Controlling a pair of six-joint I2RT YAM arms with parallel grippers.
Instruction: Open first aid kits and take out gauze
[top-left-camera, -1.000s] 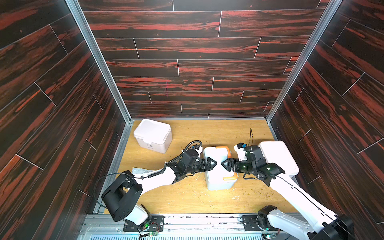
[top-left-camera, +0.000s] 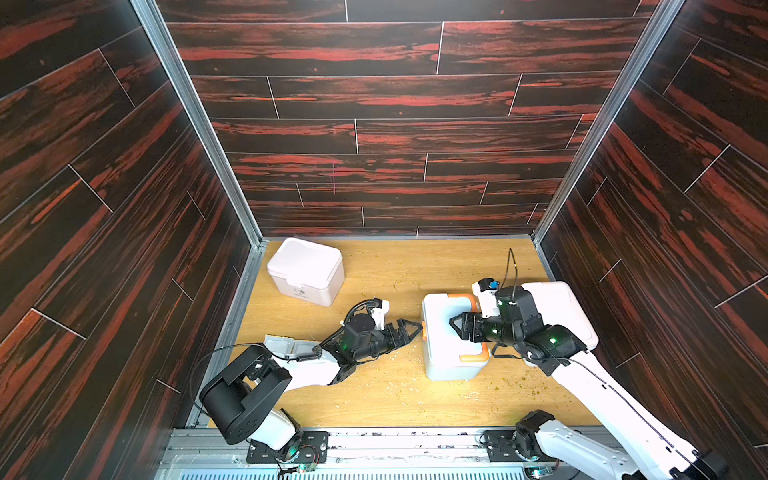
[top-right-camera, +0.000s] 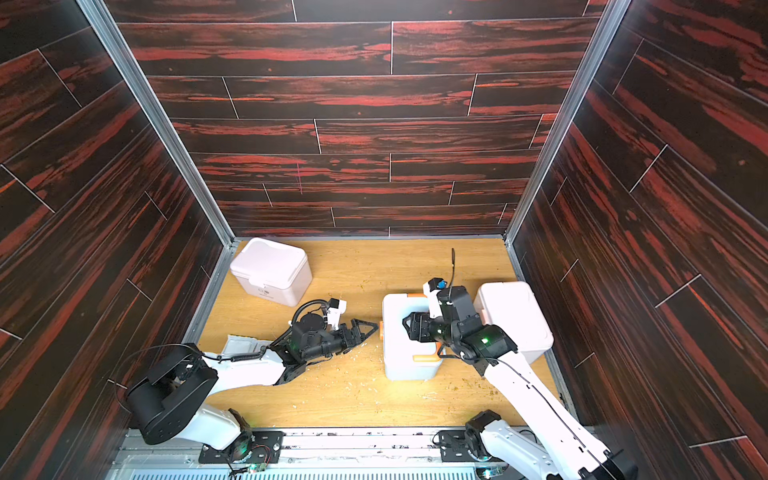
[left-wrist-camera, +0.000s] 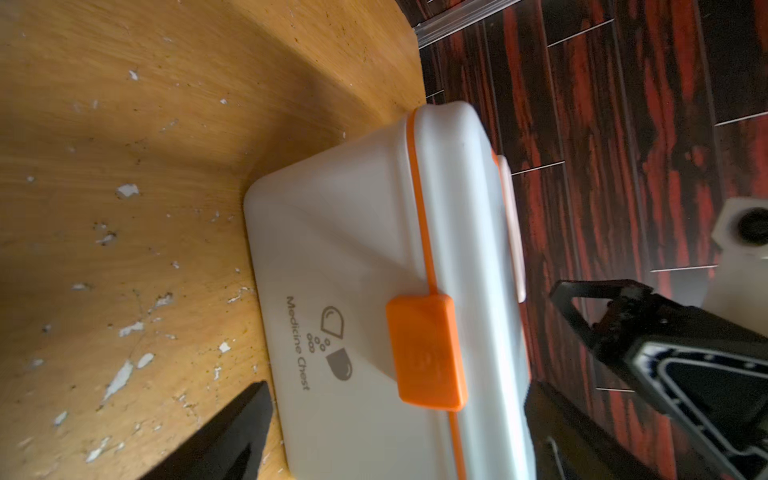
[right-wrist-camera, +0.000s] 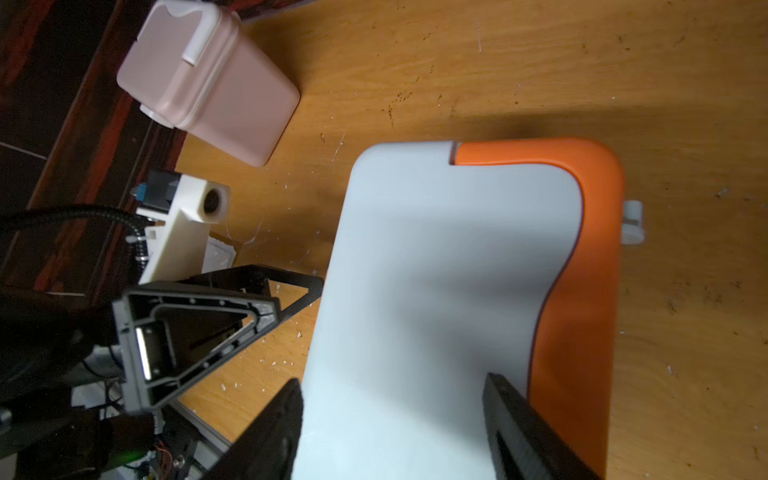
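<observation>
The white first aid kit (top-left-camera: 441, 352) stands on the table with its lid down, so any gauze inside is hidden. Orange bands run along its lid. In the left wrist view its front carries "Medicine Chest" lettering and a closed orange latch (left-wrist-camera: 428, 352). My left gripper (top-left-camera: 416, 326) is just left of that latch side, its fingers apart and empty; two blurred fingers show low in its wrist view. Over the lid, from the right, reaches my right gripper (top-left-camera: 456, 324). Its fingers (right-wrist-camera: 276, 424) are spread with nothing visibly gripped between them.
A pinkish-white box (top-left-camera: 308, 268) sits at the back left, and another white box (top-left-camera: 564, 312) stands close behind the right arm. A flat white item (top-left-camera: 292, 345) lies partly behind the left arm. Bare table stretches across the back middle.
The kit has shifted slightly right. My left gripper has since drawn back leftward off it. The right gripper went a little up.
</observation>
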